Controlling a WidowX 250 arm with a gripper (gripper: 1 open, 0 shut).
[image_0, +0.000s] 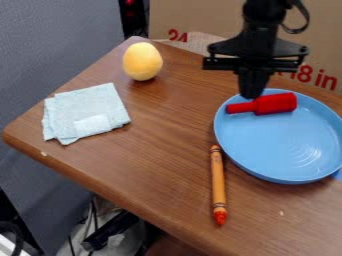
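The black gripper (251, 83) hangs at the top right, just above the rim of a blue plate (281, 150). A red cylindrical object (277, 102) lies on the plate's back part, below and right of the fingertips. Whether the fingers are open or shut is hard to see. An orange crayon (218, 180) lies on the table left of the plate. A light cloth (84, 112) lies at the left, and a yellow oval object (143, 60) stands at the back left.
The wooden table (140, 160) is clear in its middle. A cardboard box (201, 20) stands behind. Cables and dark gear show beyond the table's lower left edge.
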